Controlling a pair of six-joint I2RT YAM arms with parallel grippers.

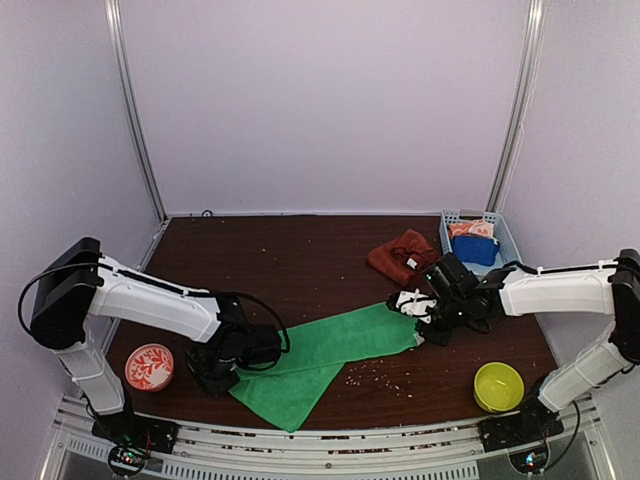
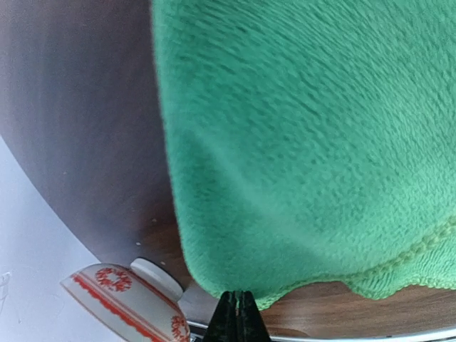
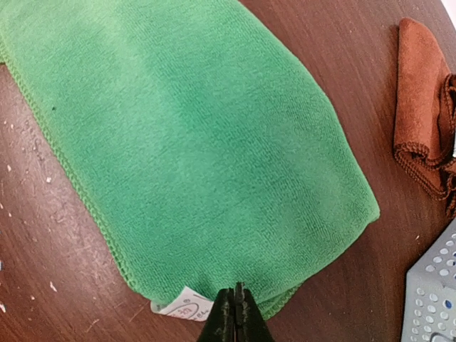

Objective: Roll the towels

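A green towel lies flat and slightly folded across the table front, filling much of the left wrist view and right wrist view. My left gripper is shut at the towel's edge corner; whether cloth is pinched is unclear. My right gripper is at the towel's right end beside its white tag, fingertips close together; their exact opening is hard to tell. A folded rust towel lies behind.
A blue basket with cloths sits at back right. A patterned bowl is at front left, a yellow bowl at front right. Small crumbs lie near the towel. The back left table is clear.
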